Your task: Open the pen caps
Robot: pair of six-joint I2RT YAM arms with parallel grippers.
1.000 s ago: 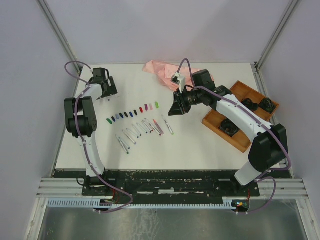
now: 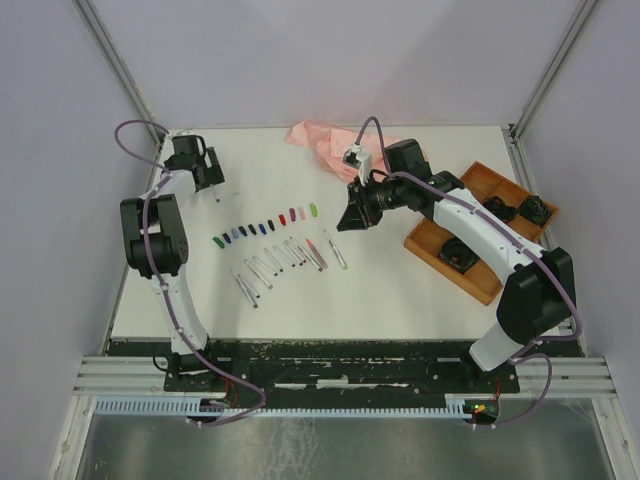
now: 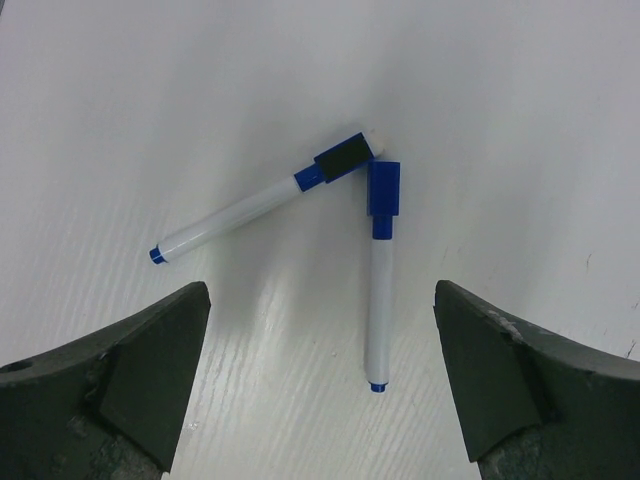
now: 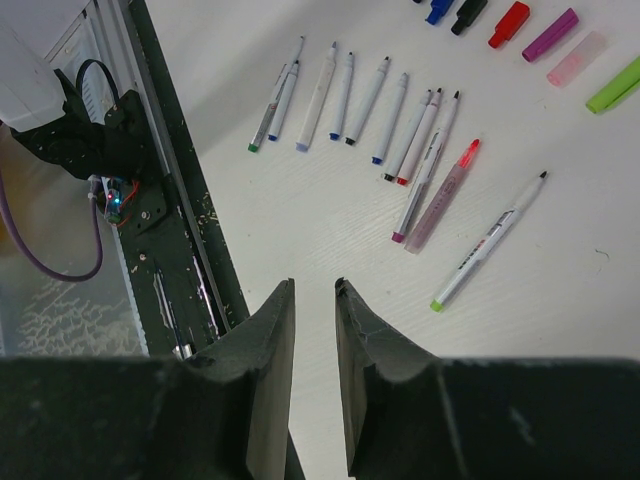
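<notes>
My left gripper is open over the table, its fingers on either side of the view and nothing between them. Two white markers lie below it: one slanting marker [image 3: 235, 215] with a blue-and-black capped end, and one marker [image 3: 381, 300] with a blue cap [image 3: 383, 188], pointing straight down the view. Their capped ends nearly touch. My right gripper hangs over the middle of the table, partly open with an empty narrow gap. Several uncapped pens lie in a row, including a green-ended pen [image 4: 490, 242] and a pink pen [image 4: 444, 198].
Loose caps form a row behind the pens, among them a red cap [image 4: 509, 24] and a green cap [image 2: 313, 210]. A brown box [image 2: 425, 240] with black items stands at right; pink cloth [image 2: 325, 140] lies at the back. The front table area is clear.
My left gripper has moved to the left, uncovering more of the table near the two markers. In the top view the right arm, pens and caps look the same.
</notes>
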